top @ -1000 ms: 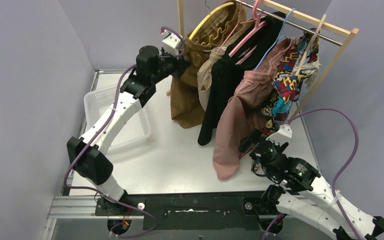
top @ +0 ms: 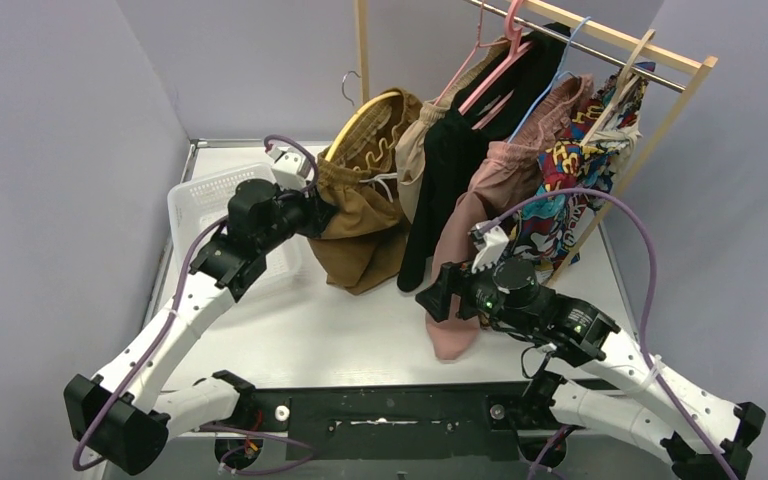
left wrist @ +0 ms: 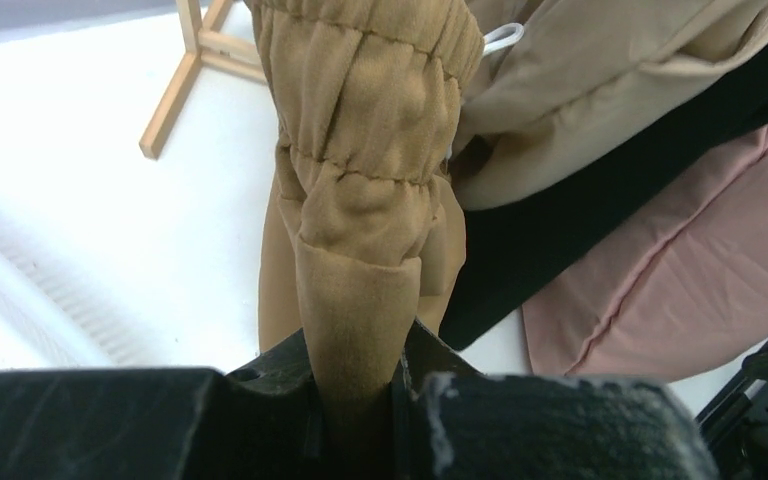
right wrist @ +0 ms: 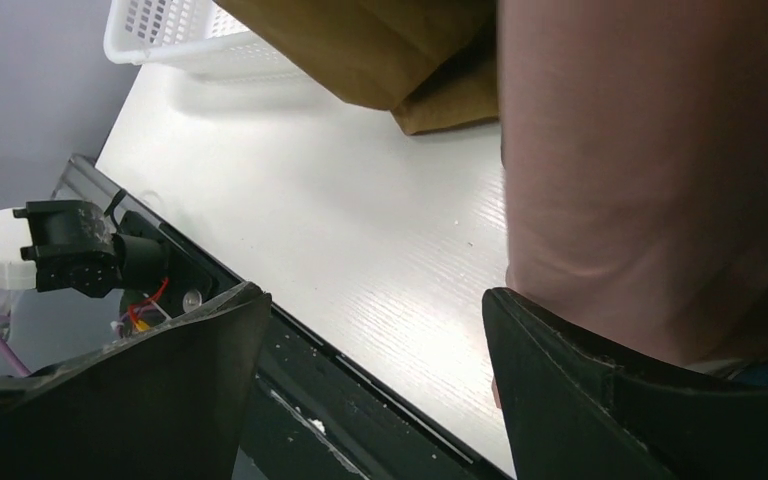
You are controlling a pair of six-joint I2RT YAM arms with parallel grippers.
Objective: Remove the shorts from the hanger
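Brown shorts (top: pixel 360 215) with a white drawstring hang on a yellow hanger (top: pixel 355 122), whose metal hook stands free of the rail in the top view. My left gripper (top: pixel 322 212) is shut on the left side of their waistband; in the left wrist view the bunched brown cloth (left wrist: pixel 360 230) rises from between the fingers. My right gripper (top: pixel 434 300) is in front of the pink trousers' lower leg, lower right of the shorts. Its fingers stand part open in the right wrist view, and nothing shows between the fingers.
Beige shorts (top: pixel 410 165), black trousers (top: pixel 450 170) and pink trousers (top: pixel 480 205) hang close together, with a colourful printed garment (top: pixel 570 185) at the right. A white basket (top: pixel 188 215) stands at the left. The table's front middle (top: pixel 360 340) is clear.
The brown shorts and yellow hanger came away from the rail, moving left and toward the front with my left gripper. My right gripper has swung left, across the pink trousers.
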